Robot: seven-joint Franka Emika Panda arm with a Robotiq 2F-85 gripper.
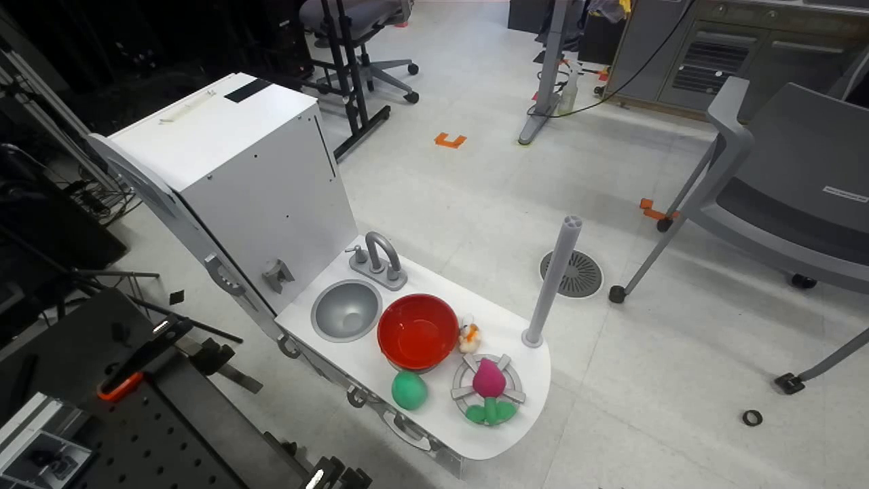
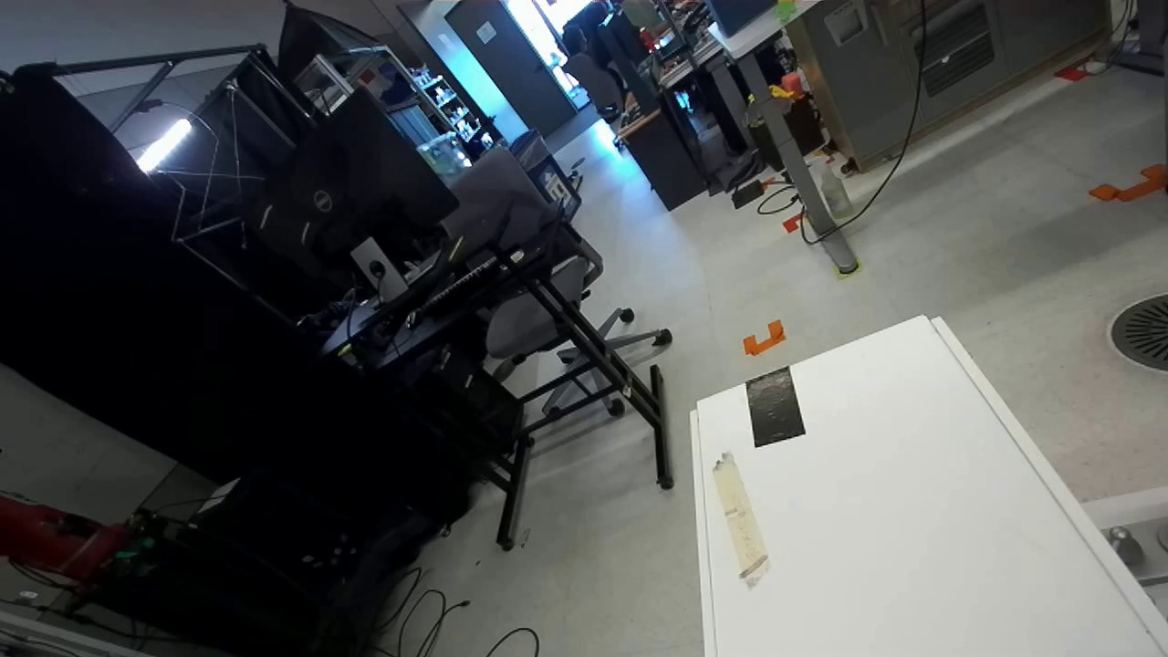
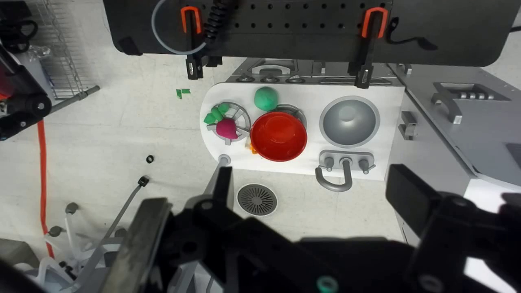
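Note:
On the white toy counter (image 3: 312,92) sits a red bowl (image 3: 278,136), empty inside, between the sink and a burner. A green ball (image 3: 266,99) lies beside the bowl at the counter's drawer side. The pink toy beet (image 3: 226,127) with green leaves rests on the burner (image 1: 521,395). Partly hidden by the bowl in the wrist view, a small white and orange toy (image 1: 469,335) lies between bowl and burner. My gripper is open high above the counter, its fingers wide apart with nothing between them. Neither exterior view shows it.
The grey sink (image 3: 349,122) is empty, with a faucet (image 3: 344,171) behind it. A grey post (image 1: 552,281) stands upright at the counter's end. The white toy fridge (image 1: 273,175) rises beside the sink. A dark perforated table (image 3: 303,29) borders the counter's drawer side.

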